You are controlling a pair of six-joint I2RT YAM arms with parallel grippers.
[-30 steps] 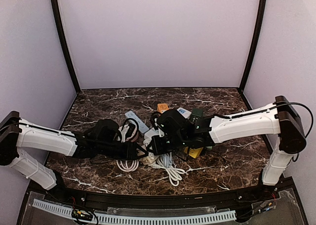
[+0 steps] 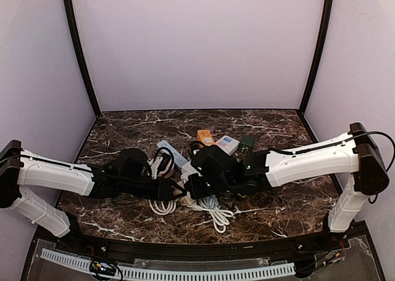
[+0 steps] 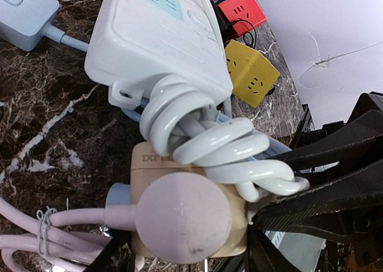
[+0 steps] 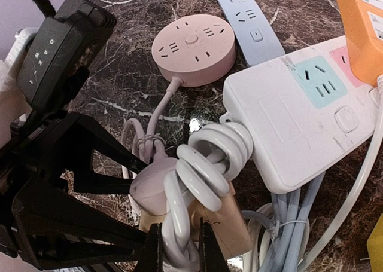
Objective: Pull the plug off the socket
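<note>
A beige socket block carries a round pale pink plug on its face, its pink cord running off to the left. My left gripper is shut around the block, one finger on each side. In the right wrist view, the same beige block and pink plug lie beside the left gripper's fingers. My right gripper is shut on the thick white coiled cord, right by the plug. Whatever lies under the cord at the right fingertips is hidden.
A white power strip stands just behind the coil, with an orange block on it. Around them are a pink round socket, a blue strip, a yellow block and a red one. Loose cables lie close by.
The right arm has turned and shifted slightly near the socket, its body now covering the yellow block in the top view. The left arm stays almost still.
</note>
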